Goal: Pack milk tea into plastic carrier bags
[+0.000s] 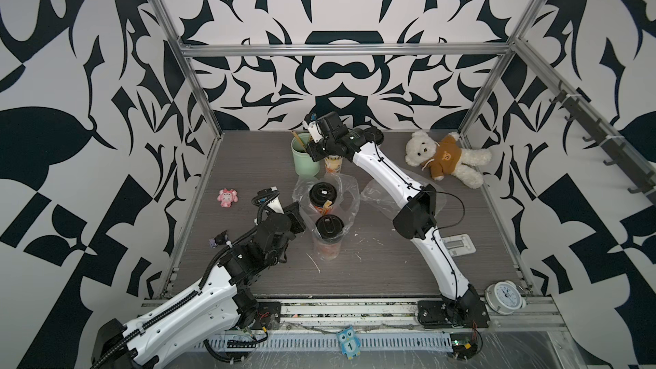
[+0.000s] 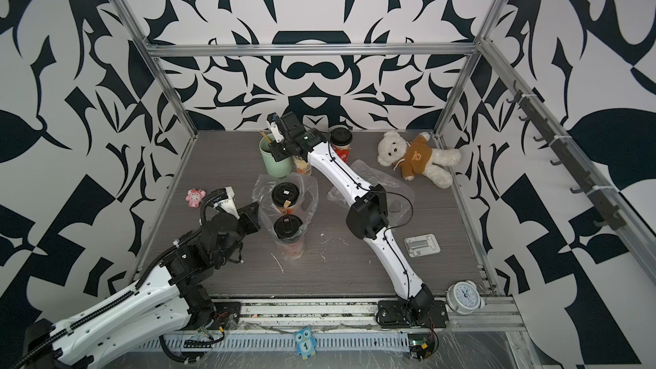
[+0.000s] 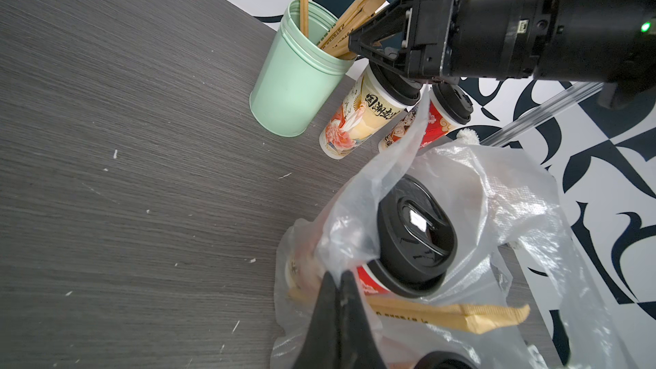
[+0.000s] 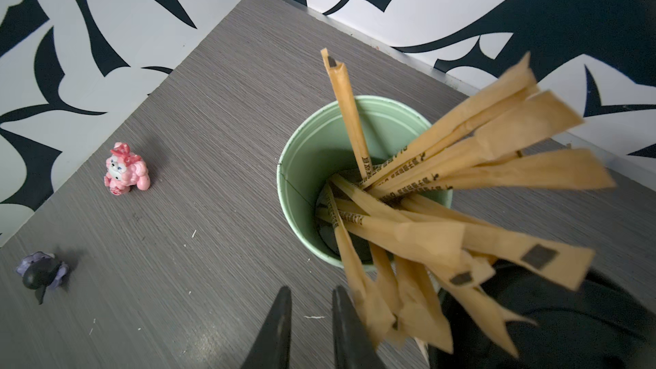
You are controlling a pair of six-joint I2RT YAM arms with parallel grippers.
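Observation:
A clear plastic bag (image 3: 478,184) stands with its mouth spread around two black-lidded cups. One black lid (image 3: 413,232) shows above a red cup, and a paper-wrapped straw (image 3: 451,314) lies beside it inside the bag. My left gripper is shut with a gathered edge of the film at its tips. At the back, a green bucket (image 4: 294,198) holds several wrapped straws (image 4: 423,225). Over its near side, my right gripper is partly open with nothing between its fingers, left of the straws' drooping ends.
A patterned cup (image 3: 358,112) stands beside the bucket, and a red cup (image 2: 340,152) farther right. Another clear bag (image 1: 382,194) lies flat under the right arm. A teddy bear (image 1: 447,157) and a pink toy (image 1: 227,197) sit at the sides. Left table is mostly clear.

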